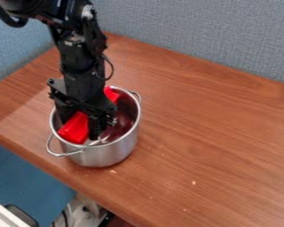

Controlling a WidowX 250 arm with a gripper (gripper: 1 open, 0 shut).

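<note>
A steel pot [109,152] with two wire handles stands on the wooden table near its left edge. My black gripper [92,120] is down inside the pot, shut, with a red object [74,130] at its fingers. More red shows behind the gripper toward the back of the pot. The fingertips are largely hidden by the arm and the pot, so the exact hold is hard to see.
The wooden table [216,142] is clear to the right and behind the pot. A grey panelled wall stands at the back. The table's left edge drops to a blue floor with white and dark items at the bottom left.
</note>
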